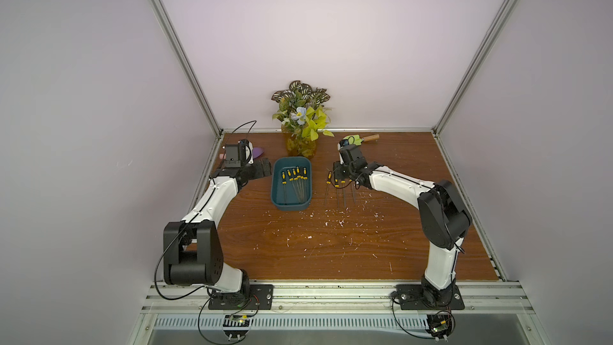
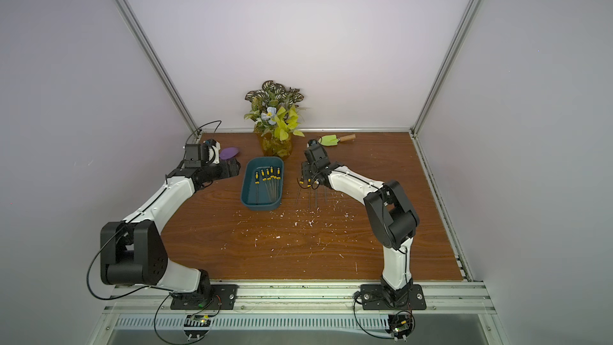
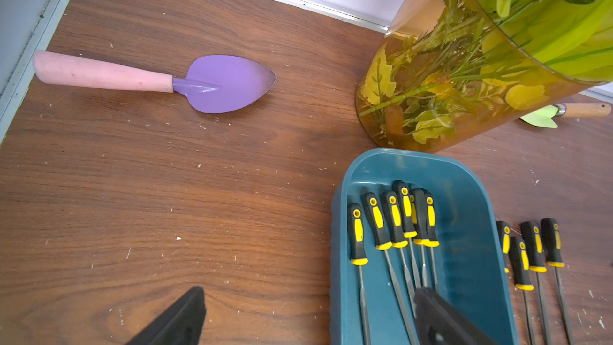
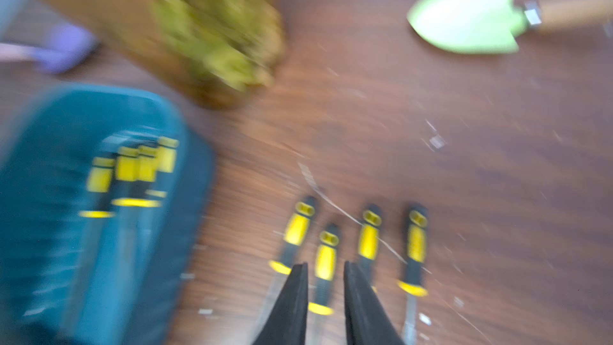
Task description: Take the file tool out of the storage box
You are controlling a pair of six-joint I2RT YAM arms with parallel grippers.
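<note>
The teal storage box (image 1: 272,195) sits at mid-table and holds several files with black-and-yellow handles (image 3: 357,232), their shafts pointing to the front. More files lie side by side on the wood just right of it; one has its handle (image 4: 415,249) clear of the others. My right gripper is above those table files, its fingers a narrow gap apart with nothing held; one handle shows beyond the gap. Left of the box, my left gripper stands wide open and empty. The right wrist view is blurred.
Behind the box rises an amber vase (image 1: 300,145) of flowers. A purple trowel (image 3: 230,83) lies at back left, a green trowel (image 4: 463,19) at back right. White scraps litter the front; the table's front left is free.
</note>
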